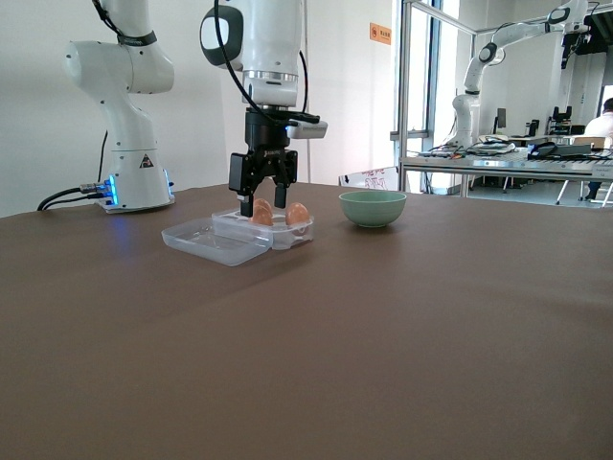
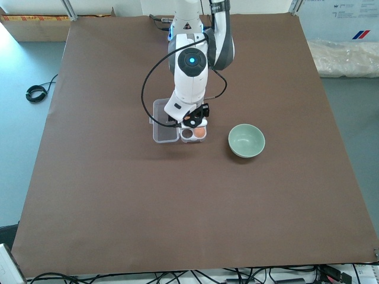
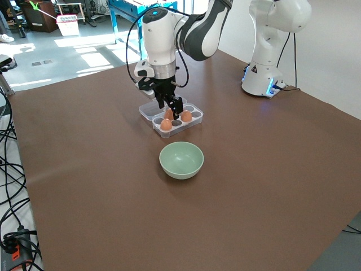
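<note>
A clear egg carton [image 3: 180, 127] with its lid folded open holds several brown eggs [image 3: 166, 125]. My gripper [image 1: 262, 203] points down, low over the carton, its black fingers apart at an egg in the top view; whether they touch it I cannot tell. In the left view my wrist hides most of the carton, though one egg [image 2: 199, 132] shows. A pale green bowl [image 2: 246, 141] stands apart from the carton, and it appears empty [image 3: 181, 160].
The brown table [image 2: 189, 207] is mostly bare around the carton and bowl. My white arm [image 3: 259, 79] stands at one edge of the table. Cables run along another edge.
</note>
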